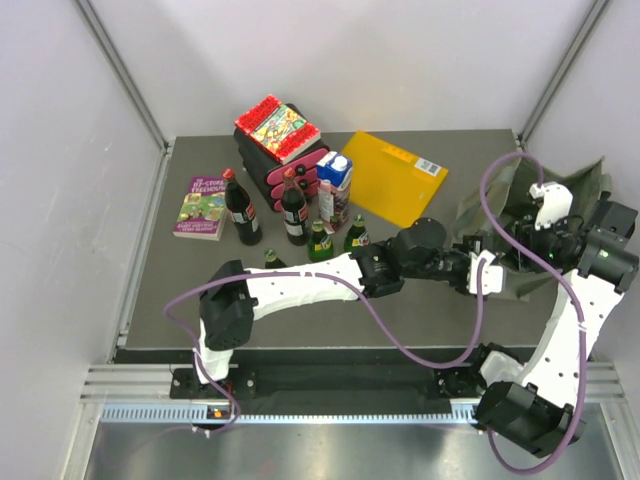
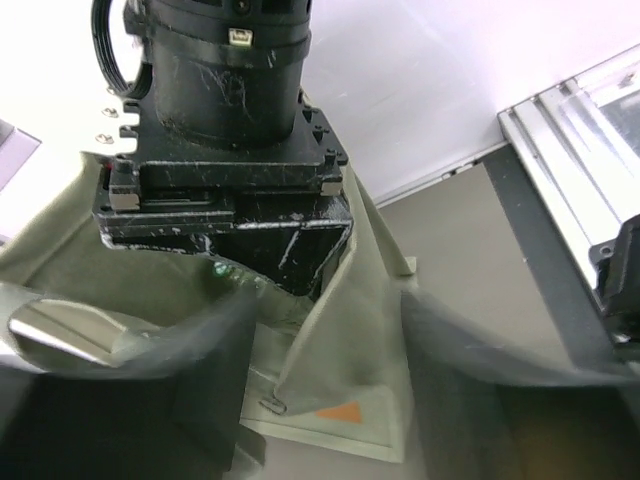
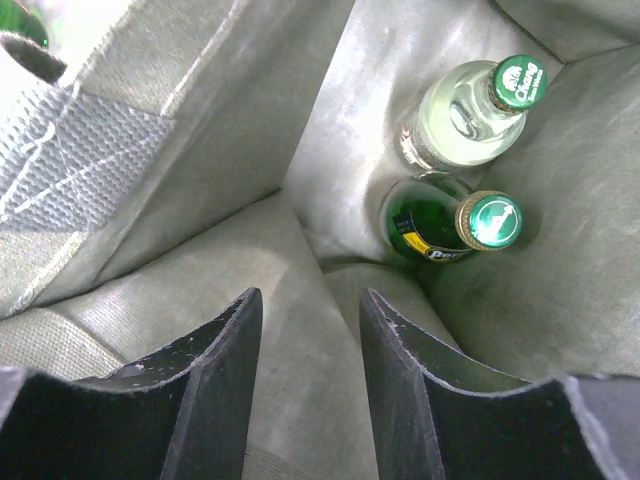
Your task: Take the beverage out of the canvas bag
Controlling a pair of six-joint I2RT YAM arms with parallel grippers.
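Observation:
The grey-green canvas bag (image 1: 525, 180) stands open at the table's right end. In the right wrist view, a clear bottle with a green cap (image 3: 470, 110) and a green bottle (image 3: 430, 220) are together inside it, ahead of my right gripper. That gripper's fingers stand apart with no bottle between them. My left gripper is at the bag's near-left rim, its blurred fingers apart. Folded bag cloth (image 2: 335, 350) shows between and beyond them; whether they touch it I cannot tell. From above, the right fingers are hidden in the bag.
Left of the bag stand dark cola bottles (image 1: 242, 210), green bottles (image 1: 320, 243) and a juice carton (image 1: 334, 190). A yellow envelope (image 1: 385, 180) lies behind, and a purple book (image 1: 203, 207) lies at far left. The right gripper's black body (image 2: 230, 80) fills the bag's mouth.

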